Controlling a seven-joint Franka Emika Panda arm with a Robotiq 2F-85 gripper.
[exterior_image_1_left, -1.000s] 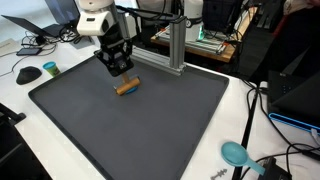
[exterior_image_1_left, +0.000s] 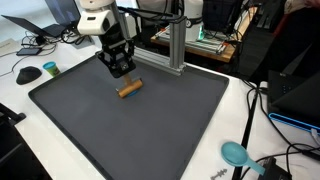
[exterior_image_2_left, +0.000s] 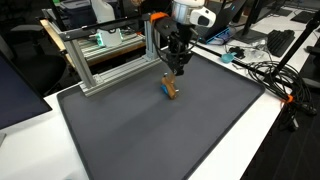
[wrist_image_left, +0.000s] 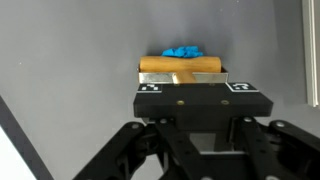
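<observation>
A wooden mallet-like piece (exterior_image_1_left: 130, 88) shows a thick round crossbar and a narrower stem, which rises toward my gripper (exterior_image_1_left: 125, 74). In the wrist view the wooden crossbar (wrist_image_left: 180, 65) lies across the front of my gripper, and the stem (wrist_image_left: 184, 76) runs back between the fingers. The fingers are shut on that stem. A blue object (wrist_image_left: 182, 51) sits just beyond the crossbar; whether it is attached cannot be told. From the other side, the wooden piece (exterior_image_2_left: 170, 89) appears low over the grey table, with blue at its left; contact with the table is unclear.
The dark grey tabletop (exterior_image_1_left: 150, 135) is broad and clear in front. A metal frame (exterior_image_2_left: 118, 76) stands along one table edge. A green cup (exterior_image_1_left: 51, 68) and a light-blue scoop-like item (exterior_image_1_left: 238, 156) lie away from the gripper.
The wooden piece has moved slightly with the gripper, and its crossbar slants the same way as before. Blue that showed beneath it earlier still shows there in exterior view 1.
</observation>
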